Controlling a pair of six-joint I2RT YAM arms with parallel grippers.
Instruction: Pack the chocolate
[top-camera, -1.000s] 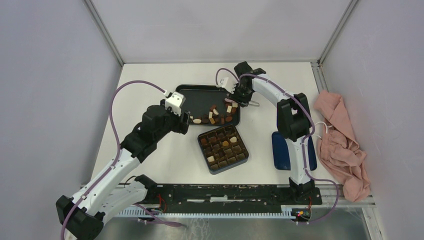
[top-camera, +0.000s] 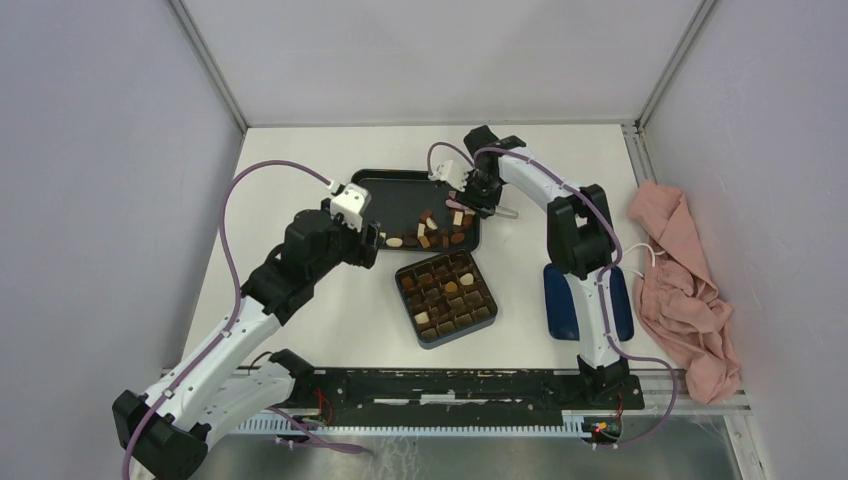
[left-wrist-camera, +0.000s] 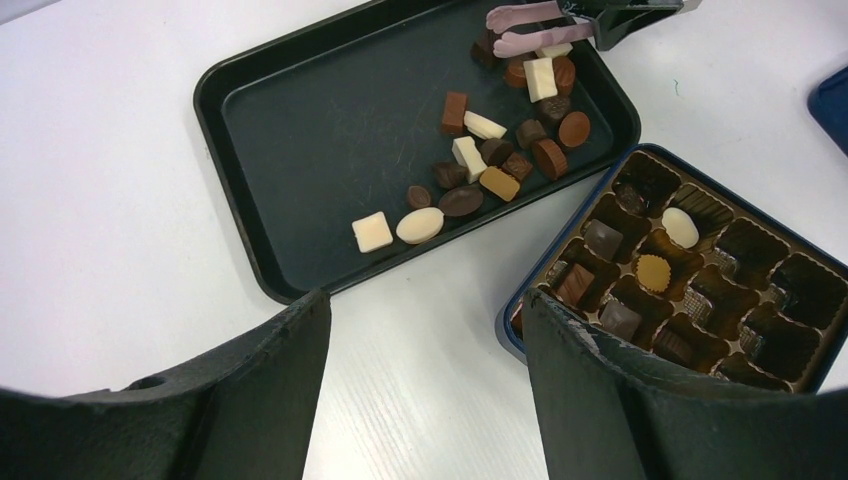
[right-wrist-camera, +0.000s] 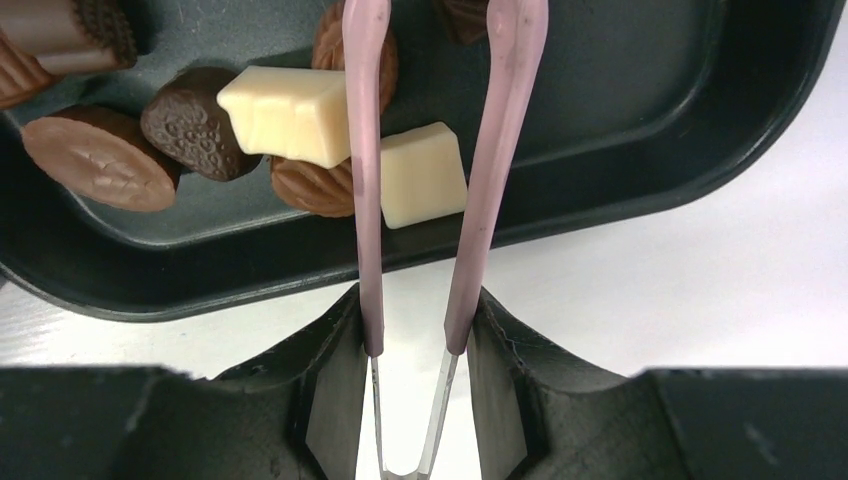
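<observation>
A black tray (left-wrist-camera: 330, 120) holds assorted chocolates, crowded toward its right and front. The compartment box (top-camera: 446, 298) in front of it has some cells filled. My left gripper hangs open beside the tray, nothing between its fingers. My right gripper (top-camera: 460, 203) is over the tray's right end, holding pink tongs (right-wrist-camera: 483, 200) with parted tips. In the right wrist view the tongs straddle a white square chocolate (right-wrist-camera: 422, 172) beside a ridged white piece (right-wrist-camera: 283, 112); whether they touch it is unclear.
A blue tray (top-camera: 562, 305) lies at the right, partly under the right arm. A pink cloth (top-camera: 680, 300) is heaped beside the table's right edge. The table left of the box is clear.
My right gripper and arm have shifted slightly left over the tray. The left arm and the chocolate box are unchanged.
</observation>
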